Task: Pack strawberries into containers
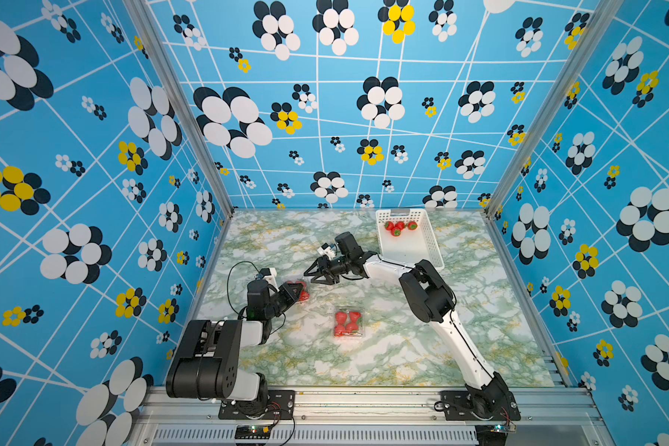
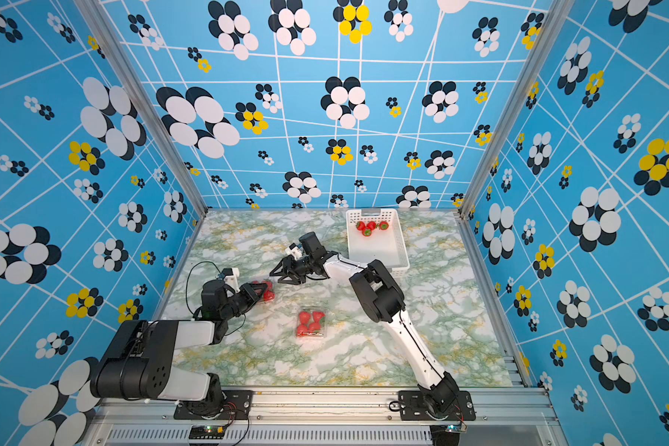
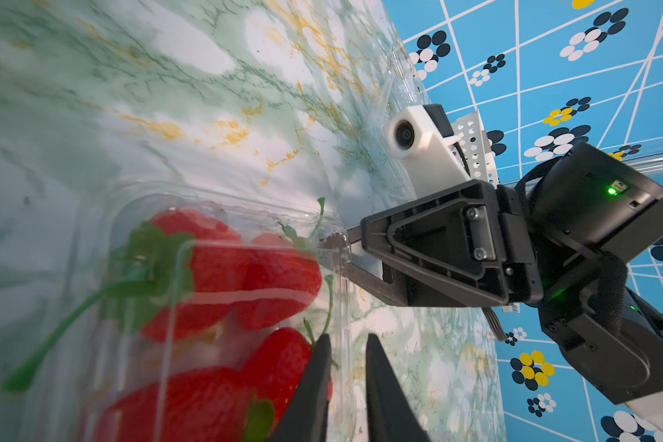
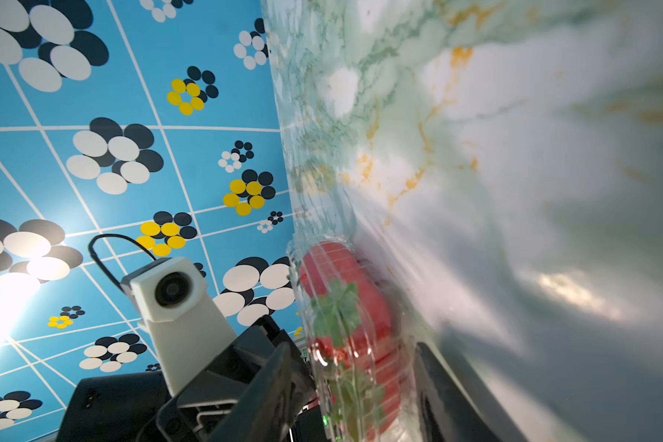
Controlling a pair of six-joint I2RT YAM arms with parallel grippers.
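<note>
A clear container of strawberries [image 3: 272, 287] [image 4: 346, 309] stands at the left of the table, partly hidden by my left gripper [image 1: 296, 292] in the top views. That gripper is shut on the container, its fingertips at the edge in the left wrist view. My right gripper [image 1: 316, 275] is open just right of this container, low beside it, with the container appearing between its fingers in the right wrist view. A second container of strawberries [image 1: 347, 322] [image 2: 310, 323] sits on the front middle of the table.
A white basket [image 1: 409, 249] [image 2: 377, 252] at the back right holds several strawberries at its far end. The right side of the marble table [image 1: 498, 312] is otherwise clear, as is the back left.
</note>
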